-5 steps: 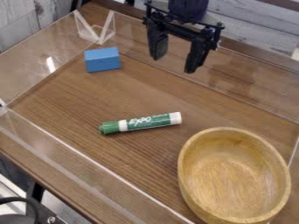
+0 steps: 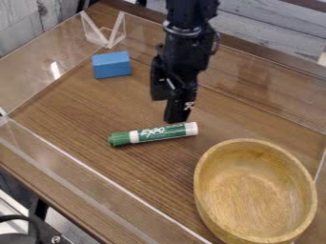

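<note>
The black robot gripper [image 2: 173, 88] hangs open over the middle of the table, pointing down, a little above and behind a green-and-white Expo marker [image 2: 152, 133] that lies on the wooden surface. Nothing shows between its fingers.
A blue block [image 2: 111, 65] sits at the back left beside a clear, V-shaped plastic piece. A large tan oval bowl [image 2: 254, 191] fills the front right. The table [image 2: 71, 133] is otherwise clear on the left and back right.
The gripper has come forward and down from the back of the table toward the marker. The marker, block and bowl have not moved.
</note>
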